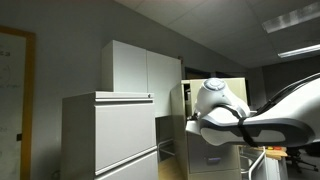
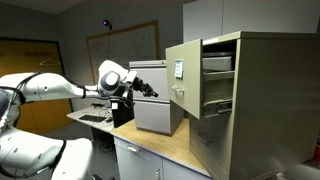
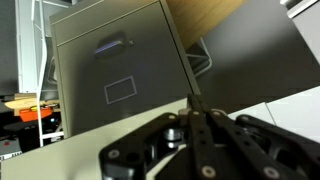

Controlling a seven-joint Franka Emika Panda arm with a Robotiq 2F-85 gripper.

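My gripper hangs in front of the beige cabinet, left of its upper door, which stands swung open. In the wrist view the gripper is shut, and nothing shows between its fingers. Past it lies a pale beige panel, apparently that door; whether the fingers touch it I cannot tell. Above in that view is a grey-brown drawer front with a handle and an empty label frame. In exterior view 1 my arm covers part of the beige door.
Inside the cabinet, metal drawer rails and slides show. A white drawer cabinet stands behind my arm, over the wooden surface. Wall cupboards rise behind it. A desk with a keyboard is at the left.
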